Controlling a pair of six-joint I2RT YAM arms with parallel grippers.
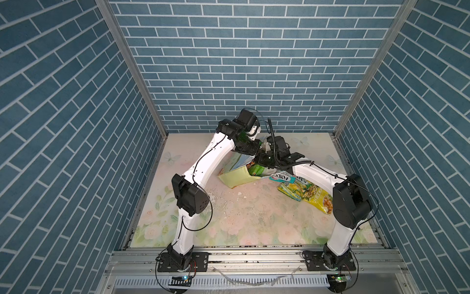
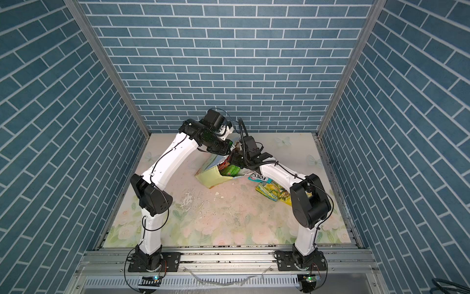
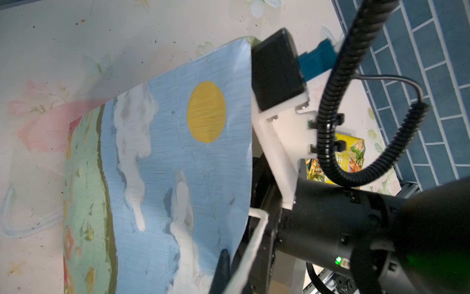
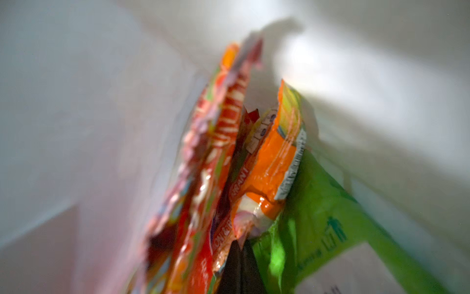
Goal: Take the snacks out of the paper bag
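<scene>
The paper bag [image 1: 239, 177] lies tilted mid-table, its mouth towards the right. Its blue painted side with a yellow sun fills much of the left wrist view. My left gripper [image 1: 256, 148] is at the rim; one dark fingertip [image 3: 222, 272] rests on the outer side, the other is hidden, and the rim appears pinched. Inside the mouth, my right gripper is shut on the lower end of an orange snack packet [image 4: 269, 171]. A red packet [image 4: 220, 161] stands close on its left, a green packet [image 4: 323, 220] on its right.
Several snack packets, including a yellow one [image 1: 319, 198] and a teal-topped one [image 1: 282, 177], lie on the table beneath the right forearm. The front middle of the table [image 1: 244, 215] is bare. Both arms are close together at the bag's mouth.
</scene>
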